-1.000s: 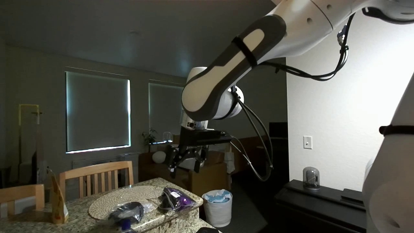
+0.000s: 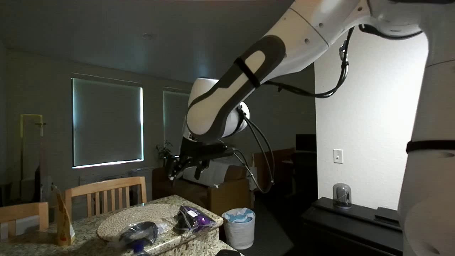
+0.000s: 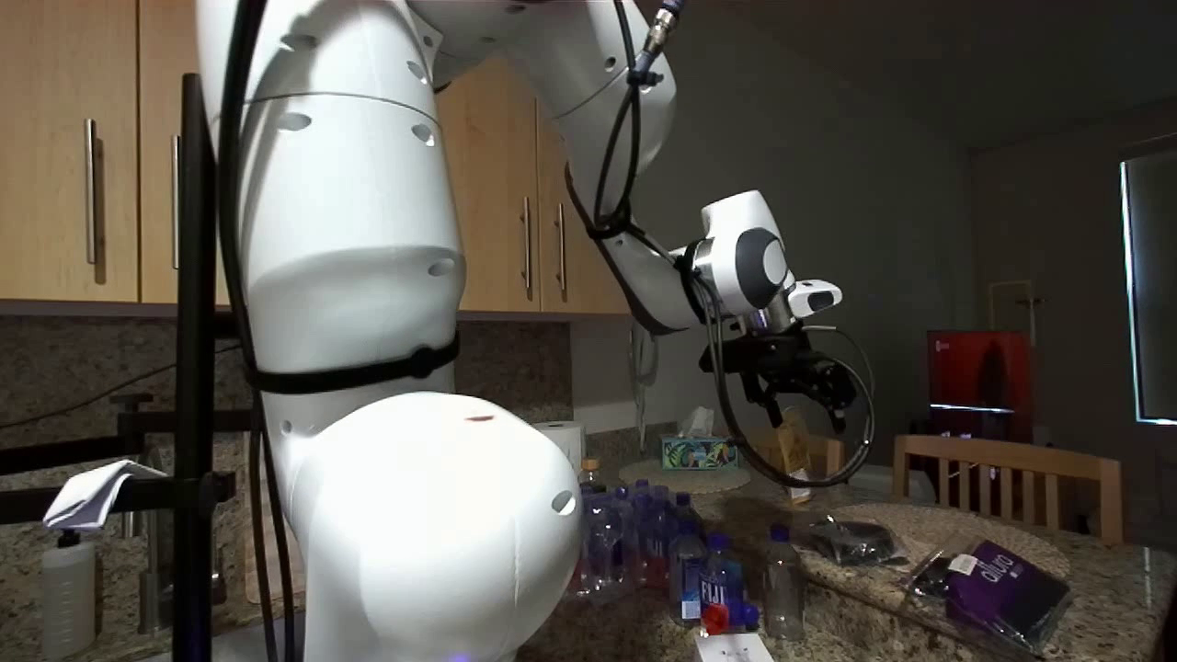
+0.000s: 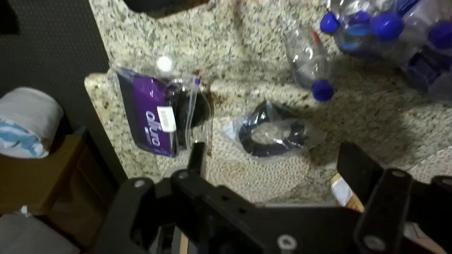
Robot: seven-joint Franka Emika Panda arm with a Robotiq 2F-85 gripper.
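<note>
My gripper [image 2: 185, 174] hangs in the air above the granite counter, its fingers spread with nothing between them. Seen from the wrist, the gripper frames a clear bag with a dark ring-shaped item [image 4: 271, 133], which rests well below on a round woven mat [image 4: 250, 180]. Left of that lies a purple and black zip package [image 4: 154, 114] marked "alluro", close to the counter's edge. The same package [image 3: 999, 590] appears at the right in the second exterior view, and the ring-shaped item [image 3: 850, 541] is beside it.
A clear bottle [image 3: 784, 579] with a blue cap stands nearest the bagged items. Several more bottles [image 3: 651, 530] crowd together beside the arm. An upright yellow bag [image 2: 64, 222] is on the counter, wooden chairs [image 2: 106, 192] behind. A white bin [image 2: 239, 230] sits past the counter's end.
In exterior view 1 the arm has swung left, and the gripper sits slightly higher and farther left, turned a little. The counter items have not moved.
</note>
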